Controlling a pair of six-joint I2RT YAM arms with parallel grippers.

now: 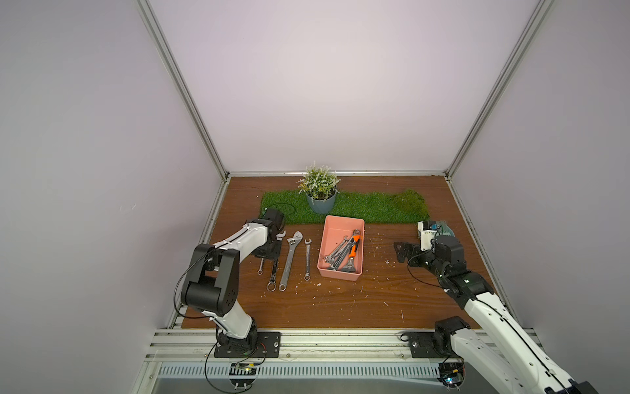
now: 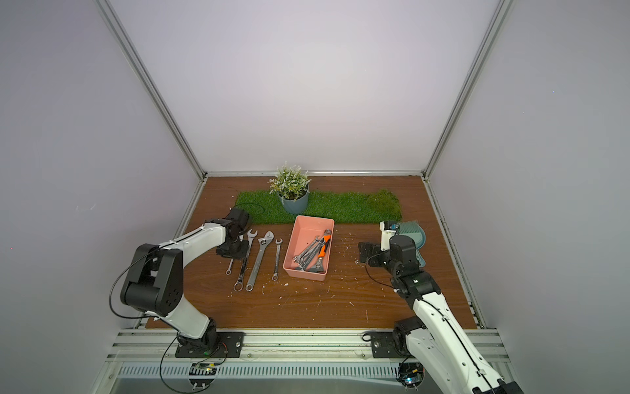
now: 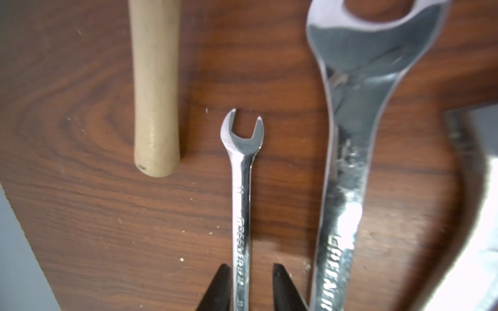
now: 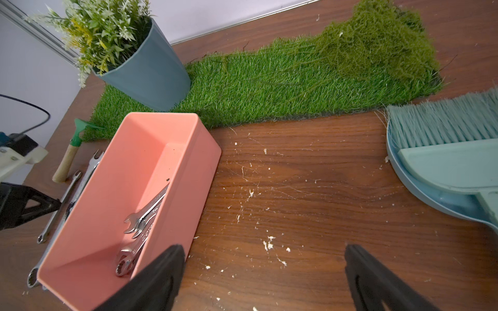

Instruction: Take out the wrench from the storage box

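Note:
The pink storage box (image 1: 340, 274) stands mid-table, with several metal wrenches (image 1: 338, 250) and an orange-handled tool (image 1: 354, 245) inside. To its left, outside, lie a combination wrench (image 1: 307, 260), a large adjustable wrench (image 1: 288, 262) and another combination wrench (image 1: 272, 275). The leftmost is a small wrench (image 3: 241, 191). My left gripper is over it, fingers apart, with the shaft in line with the gap nearer the left finger; whether they touch cannot be told. My right gripper stays open and empty, right of the box.
A wooden handle (image 3: 155, 103) lies left of the small wrench. Behind are a potted plant (image 1: 320, 197) and a grass strip (image 1: 377, 207). A dustpan and brush (image 4: 446, 160) sit at the right. Table scattered with small pale debris lies right of the box.

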